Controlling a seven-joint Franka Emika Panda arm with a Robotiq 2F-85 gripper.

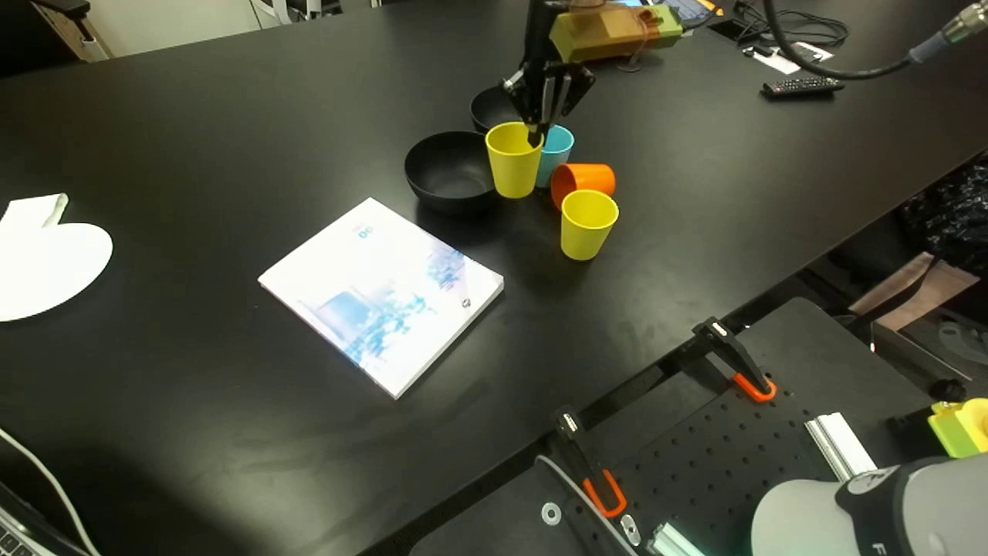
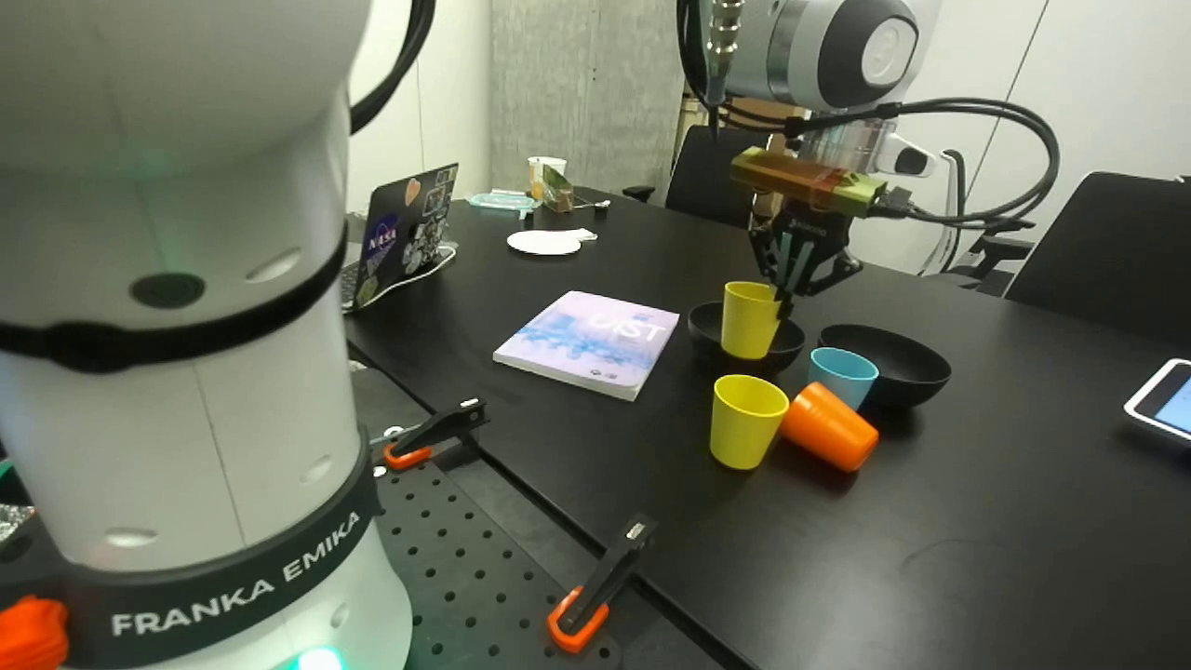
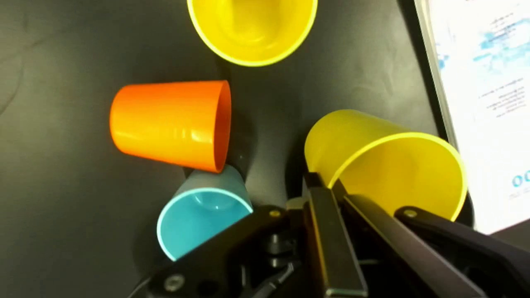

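Note:
My gripper is shut on the rim of a yellow cup, one wall pinched between its fingers. In exterior view 1 this held cup overlaps the right side of a black bowl; it looks raised off the table. A second yellow cup stands upright on the table. Beside it an orange cup lies on its side. An upright blue cup stands close to the orange one and is partly hidden by my gripper in exterior view 1.
Another black bowl sits just behind the blue cup. A white book lies flat nearby, left of the cups. Two clamps grip the table's front edge. Table on the far left is mostly free.

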